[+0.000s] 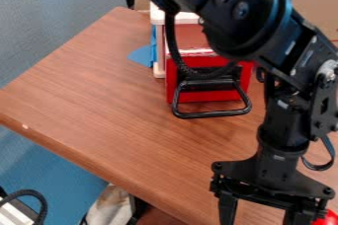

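The black arm comes down from the top of the view along the right side. Its gripper hangs low at the bottom right, its fingers running past the lower edge, so its tips are hidden. A small red object shows just beside it at the bottom right corner, mostly cut off.
A wooden table fills the middle. At the back stands a red box with a black wire handle and a white top, beside a blue piece. The left part of the table is clear.
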